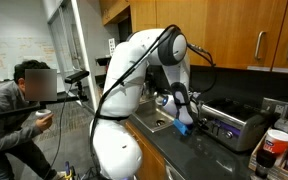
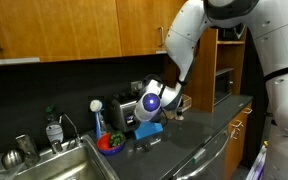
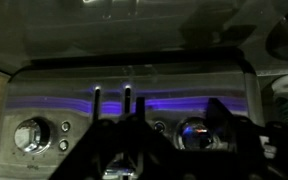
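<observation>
A silver toaster [image 1: 229,125] stands on the dark counter under the wall cabinets. Its front panel fills much of the wrist view, with one knob [image 3: 29,135] at the left, another knob [image 3: 194,133] at the right and two upright lever slots [image 3: 127,100] between them. My gripper is close in front of this panel. Its dark fingers stand apart, with part of the panel showing between them and nothing clearly held. Any contact with the levers or the right knob is hidden in the dark. In the second exterior view the arm's wrist [image 2: 151,105] hides much of the toaster.
Cups [image 1: 274,146] stand at the counter's near right end. A red and blue bowl [image 2: 111,143] with green contents sits between the toaster and the sink [image 2: 79,165]. Counter space [image 1: 199,155] in front of the toaster is clear. A person sits beside the robot at left.
</observation>
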